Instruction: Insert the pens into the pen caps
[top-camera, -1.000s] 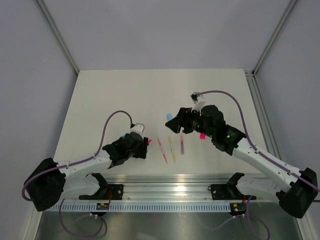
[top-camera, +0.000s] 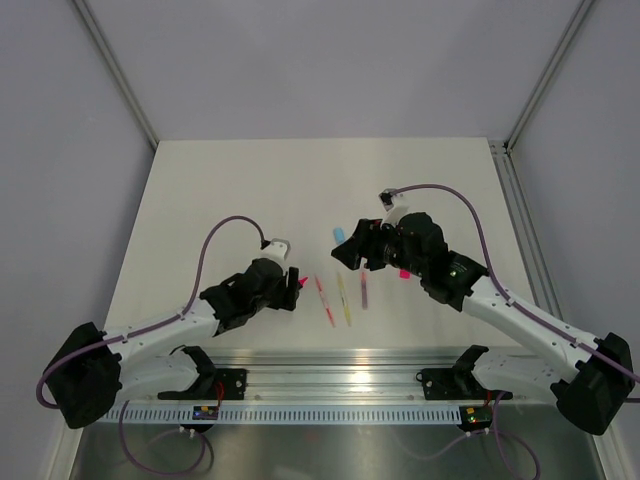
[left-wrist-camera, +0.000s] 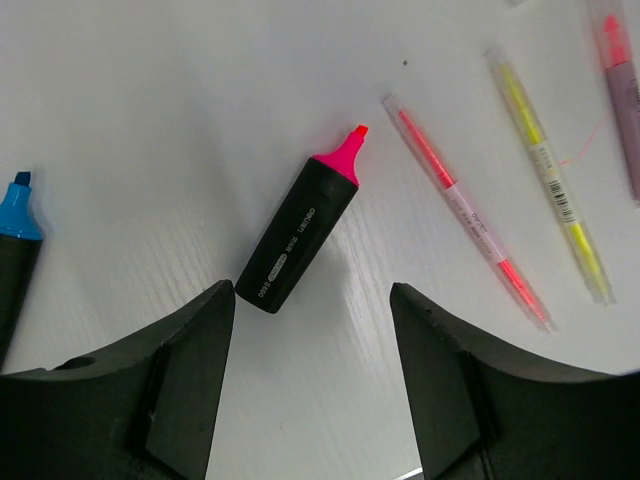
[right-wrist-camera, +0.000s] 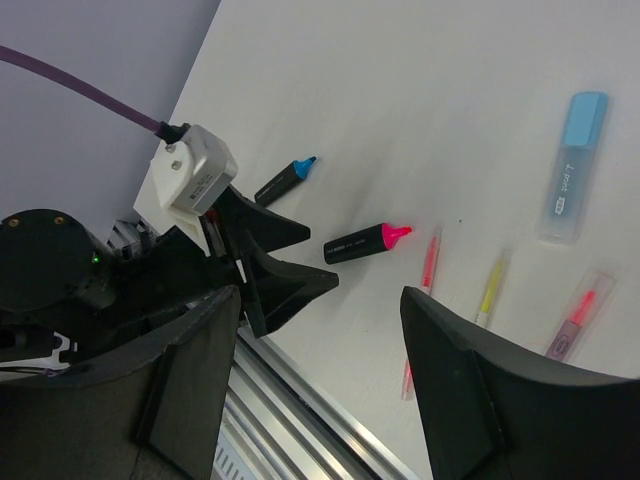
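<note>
My left gripper (top-camera: 290, 288) hangs open over the table at the left; in the left wrist view a black highlighter with pink tip (left-wrist-camera: 297, 233) lies just beyond its fingers, and a blue-tipped one (left-wrist-camera: 14, 270) is at the left edge. Slim pink (left-wrist-camera: 470, 220) and yellow (left-wrist-camera: 550, 175) double-ended pens lie to the right, with a pink-tipped pen in a clear sleeve (left-wrist-camera: 622, 110) beside them. My right gripper (top-camera: 357, 250) is open above the middle, nothing between its fingers. Whether loose caps are present I cannot tell.
A pale blue-capped item (right-wrist-camera: 572, 170) lies flat near the middle, and a pink object (top-camera: 404, 274) is partly visible right of the right gripper. The back and left of the white table (top-camera: 230, 180) are otherwise clear.
Both arms have shifted slightly over the last second, the left gripper by a few pixels. The pink-tipped highlighter on the table has visibly moved slightly to the right.
</note>
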